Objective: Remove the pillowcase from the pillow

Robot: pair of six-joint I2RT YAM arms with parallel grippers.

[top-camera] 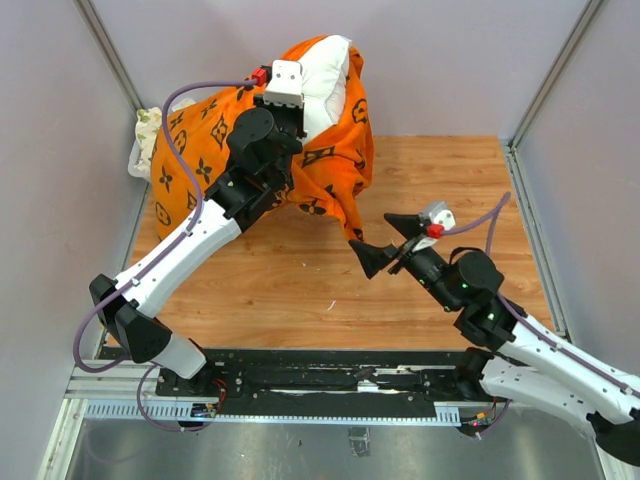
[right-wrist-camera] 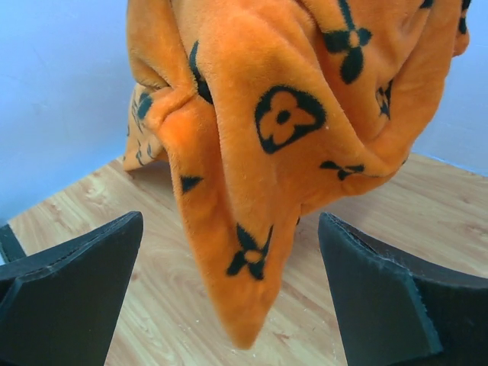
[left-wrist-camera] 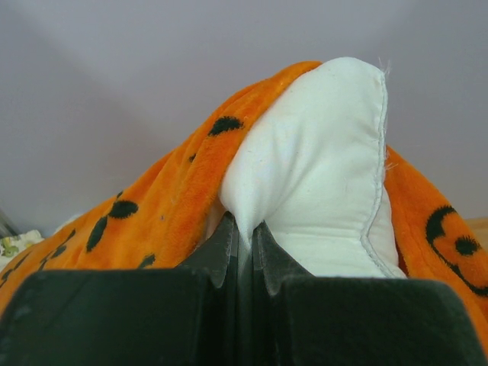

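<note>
High at the back left, my left gripper is shut on the white pillow [left-wrist-camera: 320,152], holding it up off the table. The orange pillowcase [top-camera: 190,150] with dark prints bunches around the pillow, whose bare white end [top-camera: 325,85] sticks out of the opening. A narrow flap of the pillowcase [right-wrist-camera: 252,252] hangs down in the right wrist view. It lies between the spread fingers of my right gripper, touching neither in that view. My right gripper stands open, its fingers [top-camera: 372,258] just in front of the flap's tip. The lower pillow is hidden inside the cloth.
A white basket [top-camera: 140,155] with pale cloth stands at the back left, partly behind the pillowcase. The wooden table [top-camera: 450,190] is bare at the right and front. Grey walls rise at the back and sides.
</note>
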